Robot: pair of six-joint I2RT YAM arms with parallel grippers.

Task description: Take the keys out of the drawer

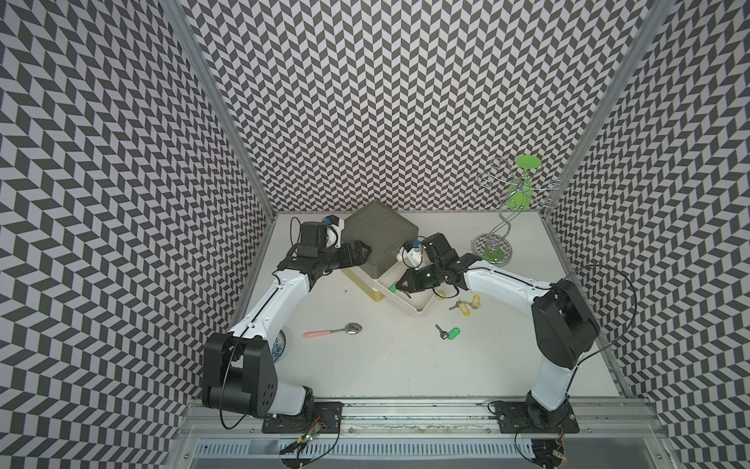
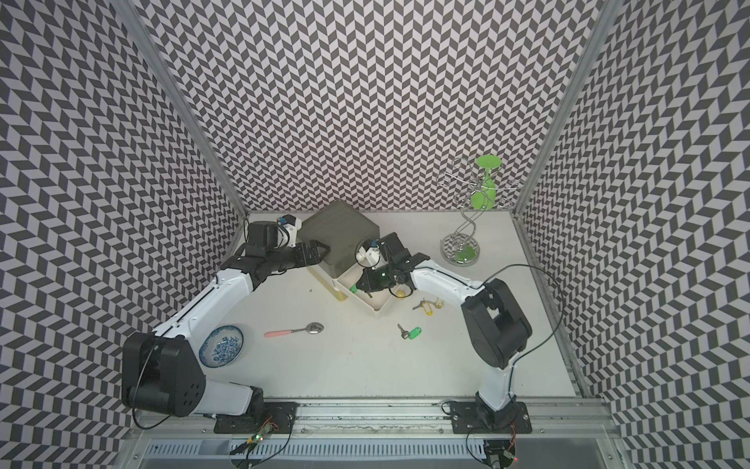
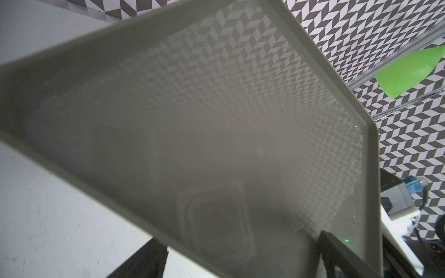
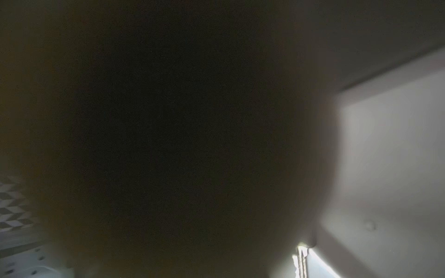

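A small unit with a dark grey top [image 1: 379, 238] stands with its white drawer [image 1: 422, 311] pulled out. Inside the drawer lies a key with a green tag [image 1: 393, 288], partly covered by my right gripper [image 1: 401, 284]. That gripper reaches low into the drawer, its fingers together; nothing can be made out between them. A blurred dark shape fills most of the right wrist view and hides its fingertips. At the unit's corner, my left gripper stands open, fingers [image 3: 144, 260] apart on either side of the top's edge.
On the table right of the drawer lie yellow-tagged keys [image 2: 427, 306] and a green-tagged key [image 2: 411, 333]. A spoon [image 2: 295, 330] and a patterned bowl [image 2: 221, 346] are at left. A wire stand [image 2: 461, 250] rises at back right. The front middle is clear.
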